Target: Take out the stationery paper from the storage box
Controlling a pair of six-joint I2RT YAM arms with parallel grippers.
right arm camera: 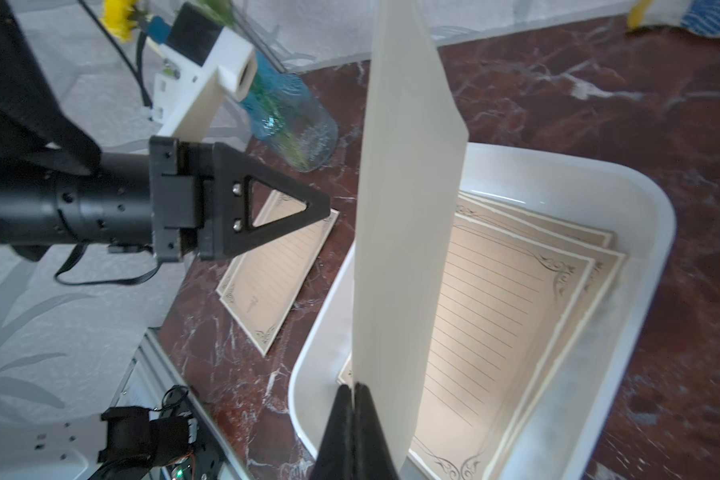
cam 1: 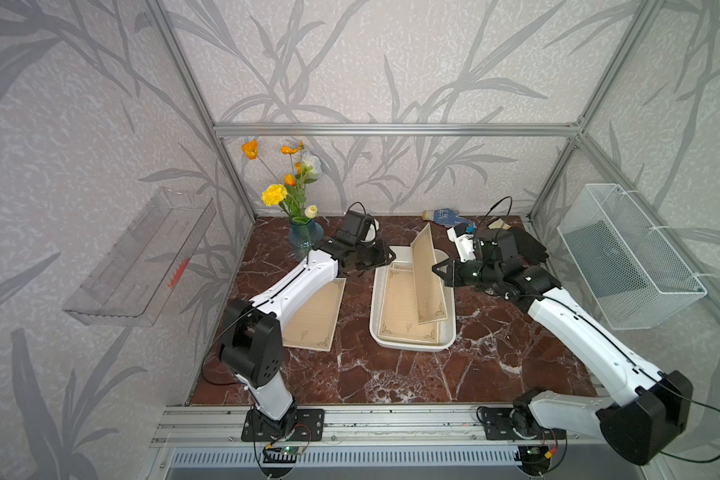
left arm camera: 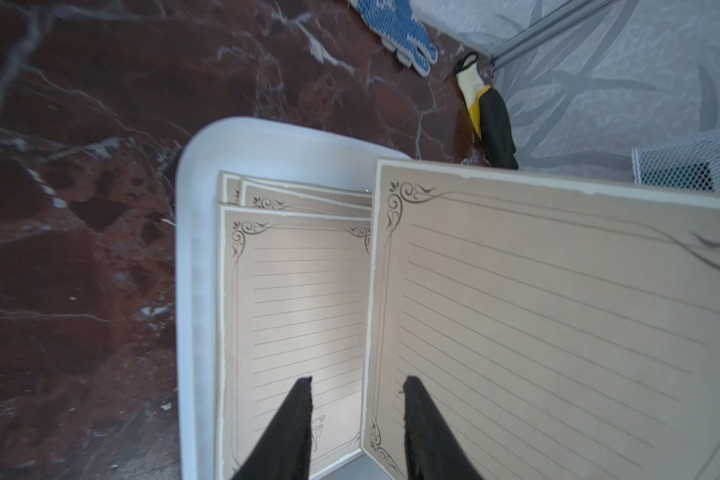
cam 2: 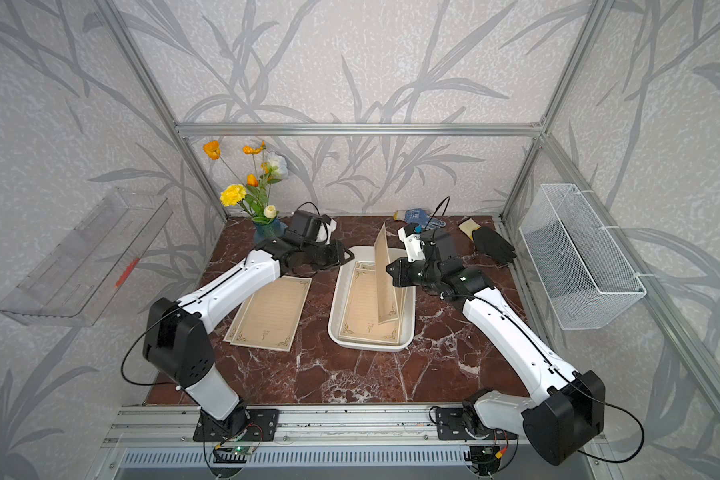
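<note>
A sheet of lined stationery paper (cam 1: pixel 430 281) stands tilted over the white storage box (cam 1: pixel 373 320), its lower edge down by the papers in it. My right gripper is shut on that sheet's edge. In the left wrist view the sheet's lined face (left arm camera: pixel 536 312) fills the right side. More stationery paper (right arm camera: pixel 488 312) lies flat in the box, several sheets overlapping. My left gripper stands open above the box's left side, nothing between its fingers; in the top left view it is left of the raised sheet.
Sheets of paper (cam 2: pixel 272 316) lie on the marble table left of the box. A vase of flowers (cam 2: pixel 268 228) stands at back left, gloves (cam 2: pixel 420 217) at the back. The table's front strip (cam 2: pixel 360 384) is clear.
</note>
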